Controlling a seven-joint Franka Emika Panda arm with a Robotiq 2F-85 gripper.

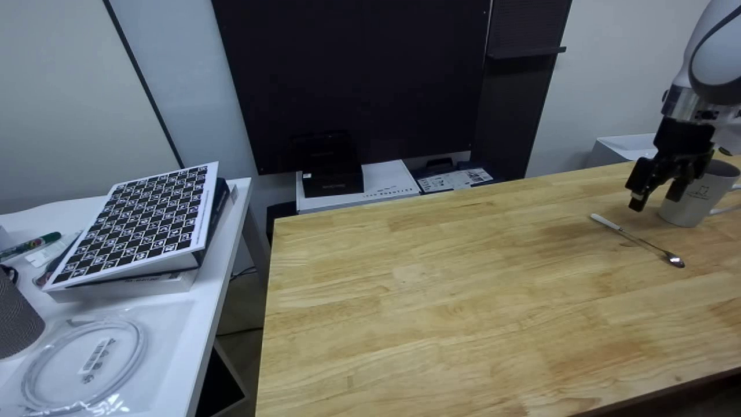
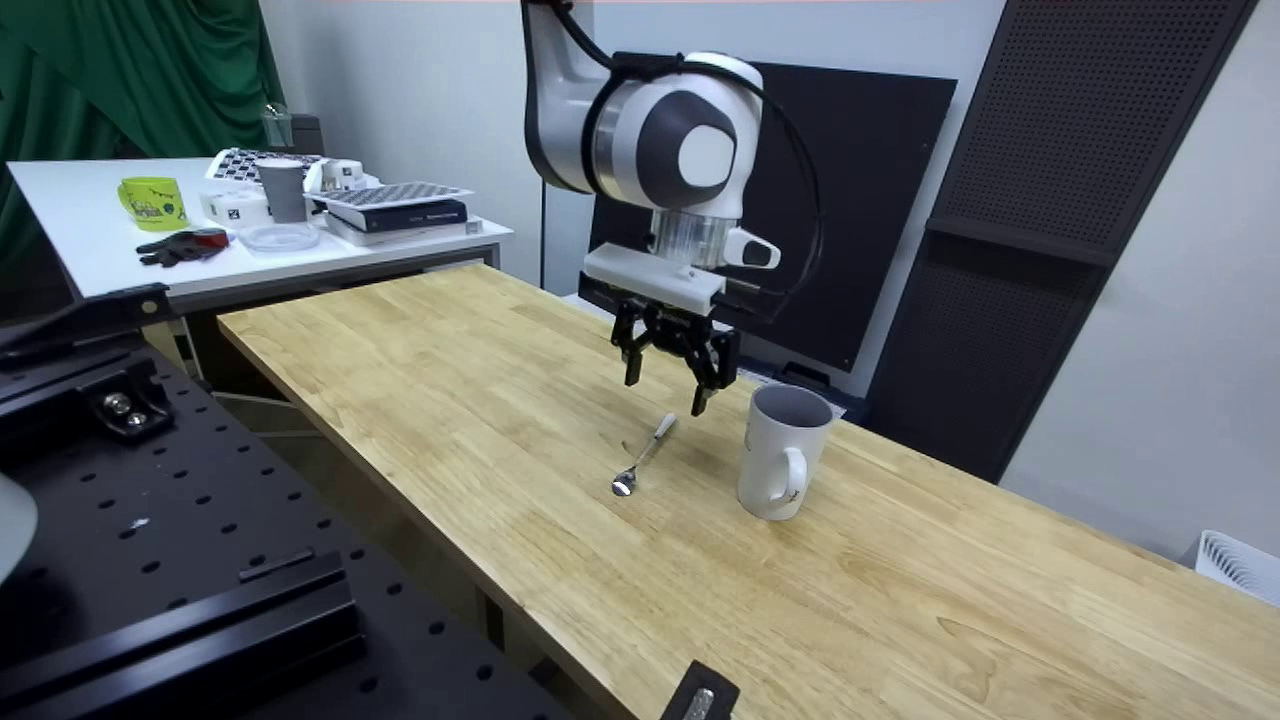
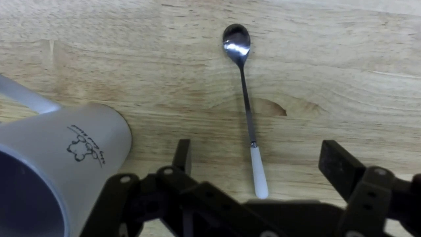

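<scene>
On the wooden table lies a long metal spoon [image 3: 247,103] with a white handle [image 3: 259,173]. A light grey mug [image 2: 782,462] with a small bear drawing stands upright beside it, its handle turned away from the spoon. My gripper [image 2: 667,400] hangs above the table near the mug, open and empty. In the wrist view the white handle shows between the spread fingers, below them and apart from them. The mug fills the lower left of that view, close to one finger. Exterior view 1 shows the gripper [image 1: 655,201] overlapping part of the mug [image 1: 696,197].
The wooden table [image 1: 444,299] is bare over its left and middle part. A white side table [image 2: 96,216] holding boxes, a cup and tools stands apart from it. Behind the wooden table is a dark panel [image 1: 354,76].
</scene>
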